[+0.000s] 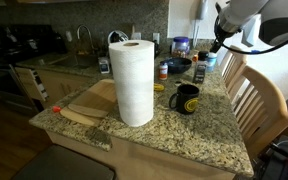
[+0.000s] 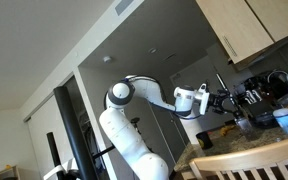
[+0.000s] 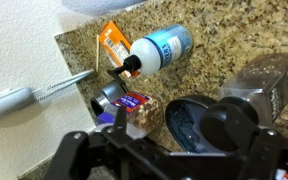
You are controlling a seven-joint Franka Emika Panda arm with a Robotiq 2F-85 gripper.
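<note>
My gripper (image 1: 219,42) hangs above the far right end of the granite counter, near several bottles and jars. In the wrist view its two dark fingers (image 3: 112,142) stand apart at the lower edge, so it looks open, and I see nothing clearly held between them. Ahead of it lie a bottle with a blue label and black nozzle (image 3: 164,48), an orange packet (image 3: 114,42) and a clear container with dark contents (image 3: 264,82). A small jar with brown contents (image 3: 142,115) is close to the left finger. The fingers partly hide the things below.
In exterior view 1, a paper towel roll (image 1: 134,85) and a black mug (image 1: 185,99) stand nearer the front, with a wooden board (image 1: 94,99) at left. Wooden chairs (image 1: 265,105) line the right side. The counter's front right is clear.
</note>
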